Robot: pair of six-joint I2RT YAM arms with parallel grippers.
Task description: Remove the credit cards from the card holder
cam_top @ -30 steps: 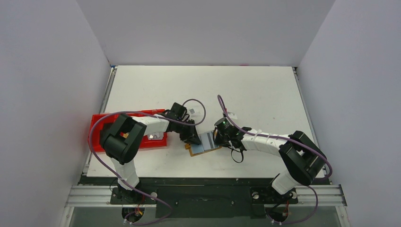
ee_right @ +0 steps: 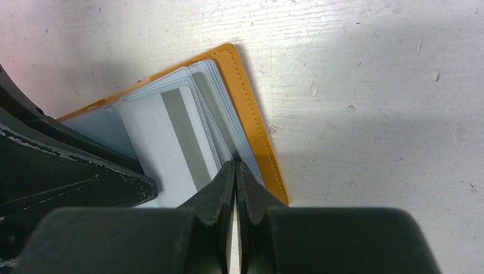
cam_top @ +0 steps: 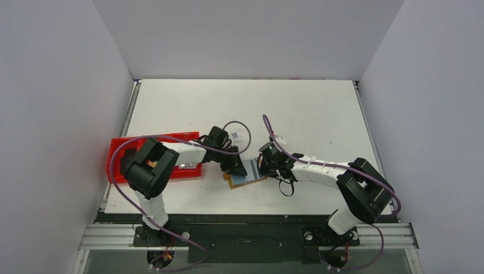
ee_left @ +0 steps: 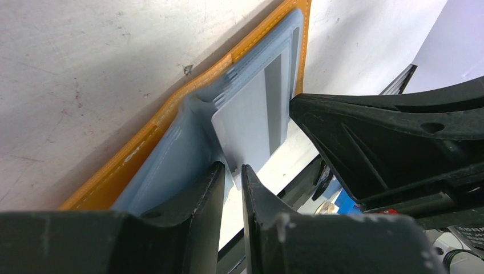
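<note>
The card holder (cam_top: 249,182) lies open on the table, orange with clear bluish sleeves (ee_right: 225,103). A white card with a grey stripe (ee_left: 245,123) sits in a sleeve, its near edge showing at the sleeve mouth. My left gripper is at that edge, fingers shut; the card's corner shows behind the fingertips, and whether it is pinched I cannot tell. At the holder's opposite side my right gripper is shut against the layered sleeve edges. Any thin plastic between its tips is too small to make out.
A red tray with compartments (cam_top: 185,173) stands at the left under the left arm, with some things inside. Behind the arms the white table (cam_top: 257,100) is mostly clear.
The left gripper has shifted slightly right and toward the front, further along the card holder. My right arm and the holder have stayed in place.
</note>
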